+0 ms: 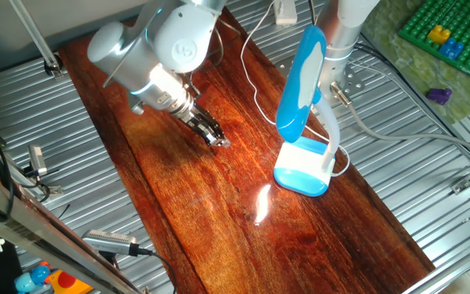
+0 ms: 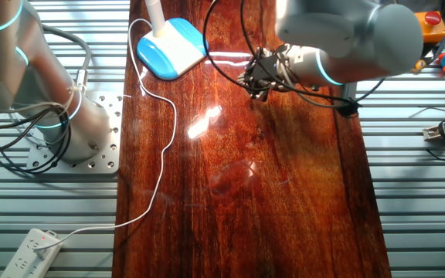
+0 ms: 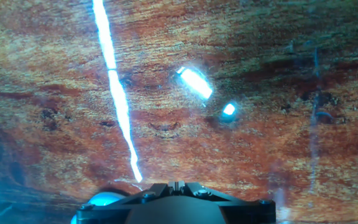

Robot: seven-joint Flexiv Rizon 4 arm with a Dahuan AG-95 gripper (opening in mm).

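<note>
My gripper (image 1: 221, 143) points down at the wooden table (image 1: 210, 237), at the left of the lamp in exterior view 1. Its fingertips meet at the bottom of the wrist view (image 3: 176, 187), shut, with nothing visible between them. A blue and white desk lamp stands upright on the table; its head (image 1: 302, 86) leans above its base (image 1: 303, 167). Exterior view 2 shows the lamp's base (image 2: 171, 50) to the left of my gripper (image 2: 255, 83), a clear gap apart. No loose object lies under the fingers.
A white cable (image 2: 163, 158) runs from the lamp along the table to a power strip (image 2: 31, 255). Bright glare spots (image 3: 195, 82) mark the glossy wood. Most of the tabletop is bare. A green brick plate (image 1: 455, 33) lies off the table.
</note>
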